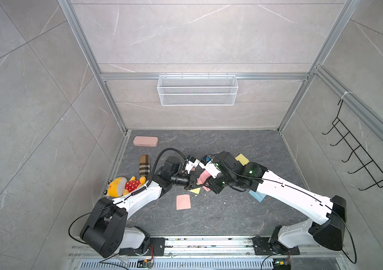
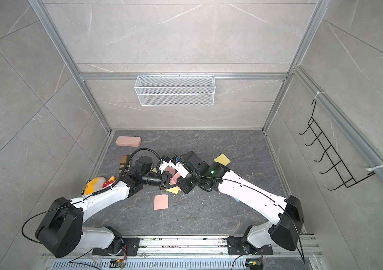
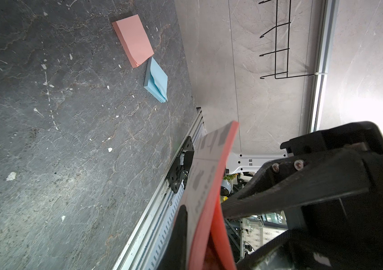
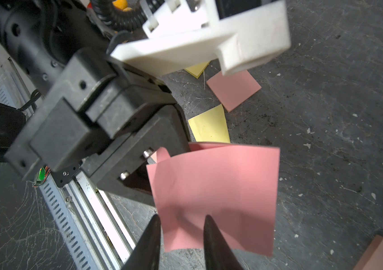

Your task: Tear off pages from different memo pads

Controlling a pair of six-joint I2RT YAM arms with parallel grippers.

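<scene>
Above the middle of the table a thin pink memo pad (image 4: 218,193) is held up, its printed backing facing the left wrist camera. My left gripper (image 1: 197,183) is shut on one edge of it. The fingers (image 4: 150,245) of my right gripper stand apart at the pad's lower edge; whether they touch the paper is unclear. In the left wrist view a reddish sheet (image 3: 220,229) bends away from the pad (image 3: 201,180). A thicker pink pad (image 3: 135,40) and a blue pad (image 3: 156,80) with a lifted top page lie on the table.
A yellow pad (image 1: 241,158) lies behind the right arm. Below the grippers are a yellow sheet (image 4: 209,126) and a pink square (image 4: 234,90); another pink square (image 1: 183,202) lies nearer the front. Plush toy (image 1: 119,186), striped brown item (image 1: 144,165) and pink case (image 1: 145,141) stand left.
</scene>
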